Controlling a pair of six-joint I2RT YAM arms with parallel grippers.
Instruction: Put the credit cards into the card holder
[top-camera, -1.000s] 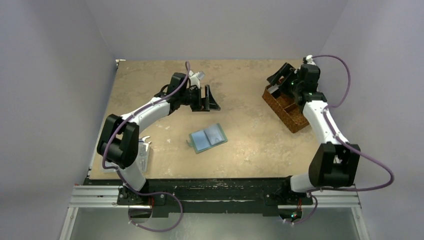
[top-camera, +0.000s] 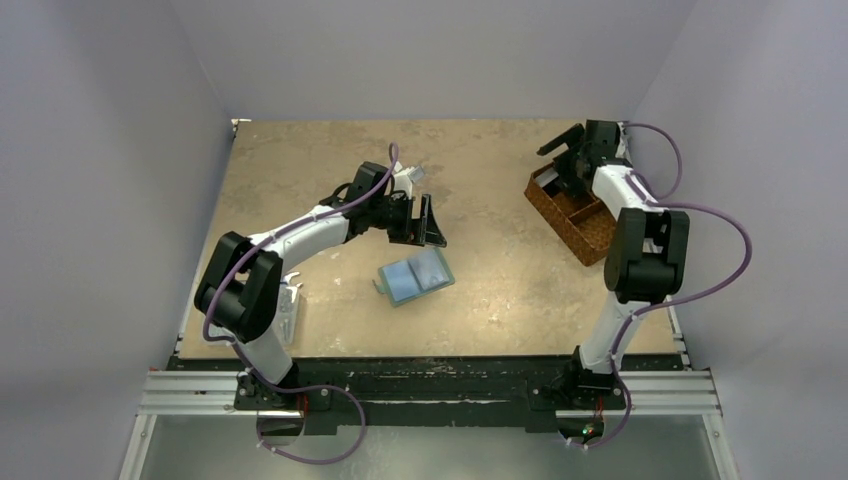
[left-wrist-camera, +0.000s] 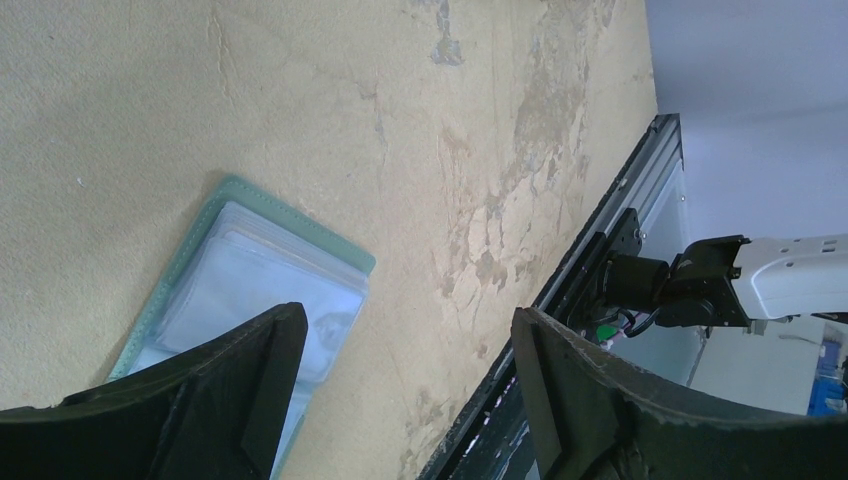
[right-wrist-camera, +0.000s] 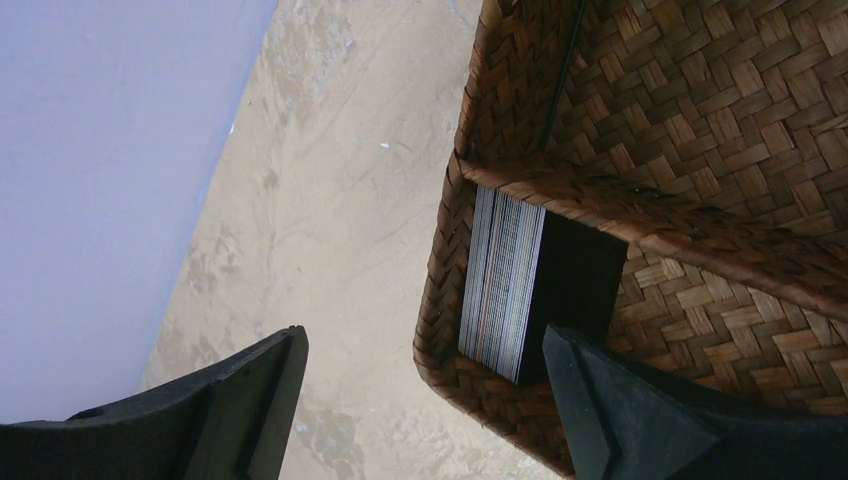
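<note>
The card holder (top-camera: 416, 277), green-edged with clear sleeves, lies spread flat on the table; its sleeves (left-wrist-camera: 262, 290) fill the lower left of the left wrist view. Just behind it, my left gripper (top-camera: 433, 243) hangs open with nothing between its fingers. A stack of cards (right-wrist-camera: 503, 285) stands on edge in a corner compartment of the woven basket (right-wrist-camera: 440, 270), pale edges up, a dark face on one side. Over that corner is my right gripper, open and empty. One of its fingers (right-wrist-camera: 590, 400) overlaps the compartment in view, the other lies outside the basket wall.
Dividers (right-wrist-camera: 680, 235) split the basket into compartments; its far right part is hidden by the right arm in the top view. A clear container (top-camera: 285, 315) stands at the table's left front. Between holder and basket the table is bare.
My left gripper has come forward and slightly right, closer to the holder. The right arm has shifted left and back over the basket, its gripper still above the card corner. Holder and basket have not moved.
</note>
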